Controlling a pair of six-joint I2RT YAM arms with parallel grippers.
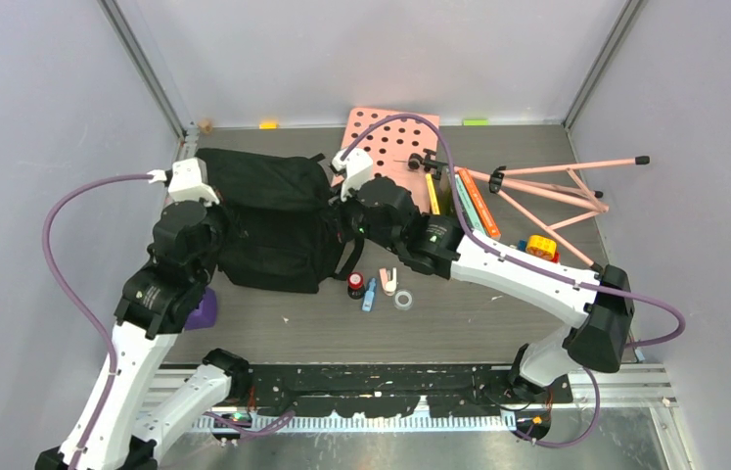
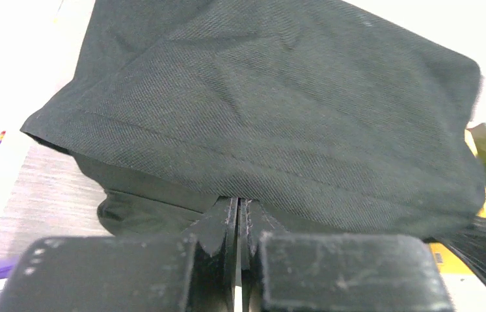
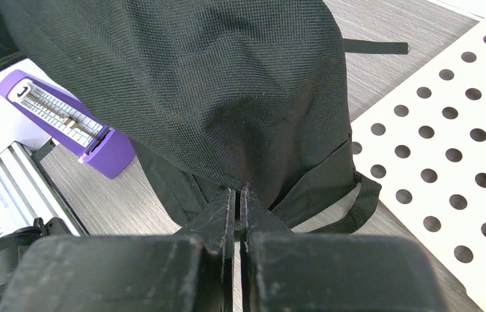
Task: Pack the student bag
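Observation:
The black bag (image 1: 273,250) lies on the table at the left of centre, its flap raised between my two arms. In the left wrist view my left gripper is shut on the edge of the bag's flap, at its left side. My right gripper is likewise shut on the flap's edge, farther right along it. Cloth hides much of the bag's inside. In front of the bag stand a red-lidded jar (image 1: 355,283), a blue bottle (image 1: 369,295), a pink and white stapler-like item (image 1: 389,281) and a tape roll (image 1: 403,300).
A pink perforated board (image 1: 366,122) lies behind my right arm, with books (image 1: 479,204) beside it. A pink tripod (image 1: 547,186) and a yellow block toy (image 1: 541,246) occupy the right. A purple metronome-like box (image 3: 113,153) is left of the bag. The front table is mostly clear.

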